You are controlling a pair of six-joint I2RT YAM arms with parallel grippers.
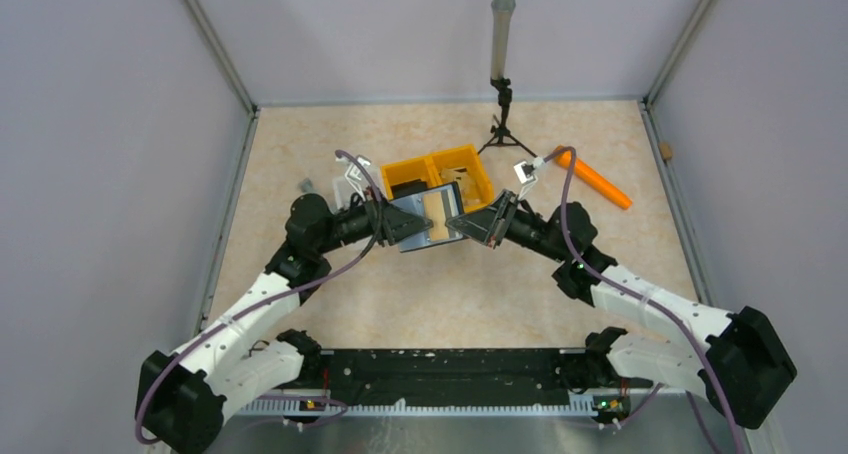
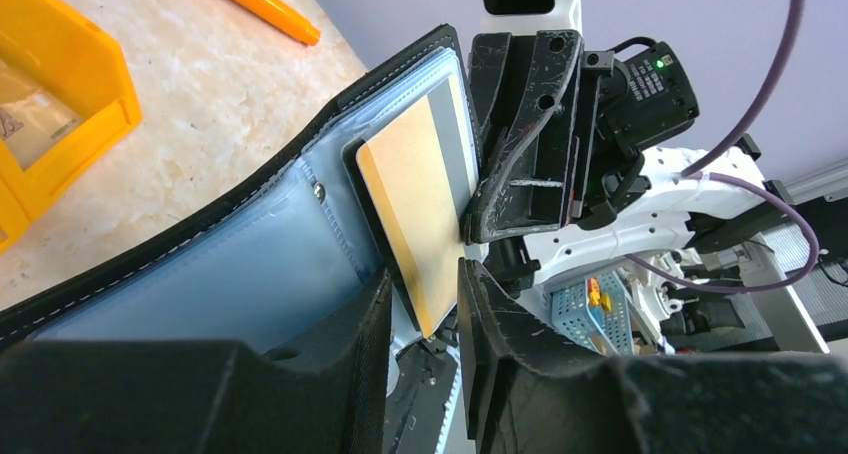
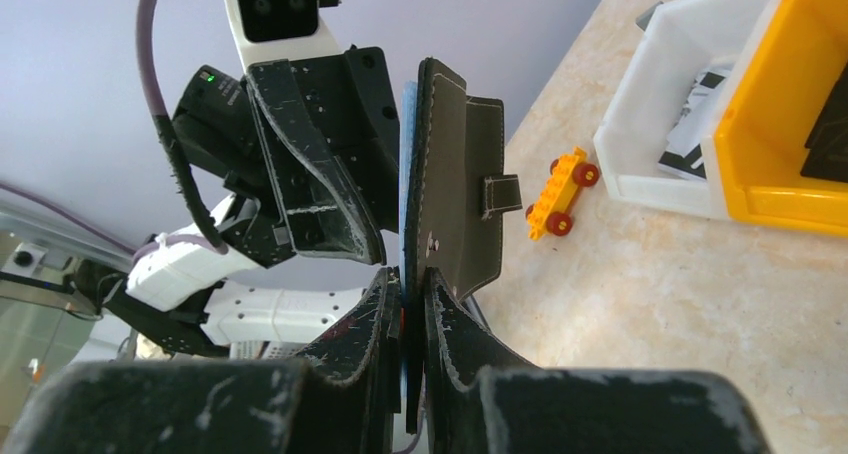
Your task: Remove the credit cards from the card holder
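Note:
An open card holder, pale blue inside and dark outside, is held upright between the arms. A tan card with a grey stripe sits in its slot. My right gripper is shut on the holder's edge, seen edge-on in the right wrist view. My left gripper is at the lower edge of the tan card, its fingertips parted, one on either side of the card's lower end as seen from that wrist; whether they touch it I cannot tell.
Yellow bins stand behind the holder, a white bin beside them. An orange tube lies at the right, a toy car on the table. The front middle of the table is clear.

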